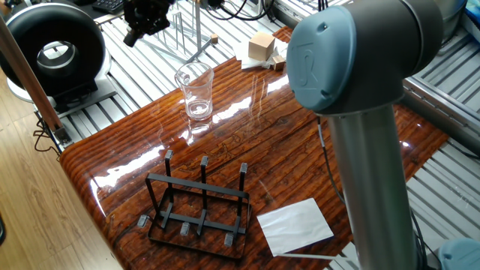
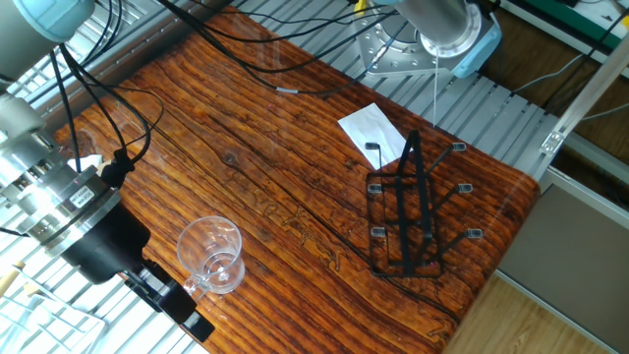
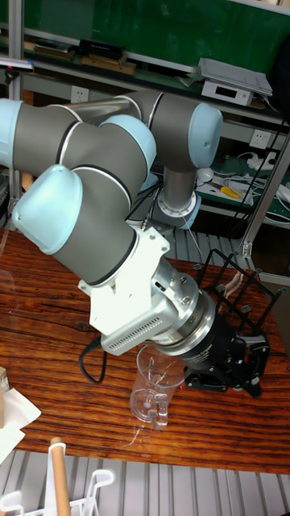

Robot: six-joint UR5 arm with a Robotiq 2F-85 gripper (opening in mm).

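Observation:
A clear glass mug [image 1: 198,97] stands upright on the glossy wooden table [image 2: 285,197], close to one edge. Its handle [image 2: 198,286] points toward the gripper's side in exterior view 2. My black gripper [image 2: 179,307] overlaps the handle's edge there, but exterior view 1 shows the gripper [image 1: 135,34] apart from the mug, past its rim and cut by the top border. In exterior view 3 the gripper [image 3: 236,376] appears to the right of the mug [image 3: 155,396]. How far its fingers are spread is unclear. Nothing shows held.
A black wire rack [image 1: 199,214] with upright prongs stands near another table edge, beside a white sheet [image 1: 295,226]. A small cardboard box [image 1: 261,46] lies at the far corner. Black cables [image 2: 265,74] hang over the table. Bare tabletop separates mug and rack.

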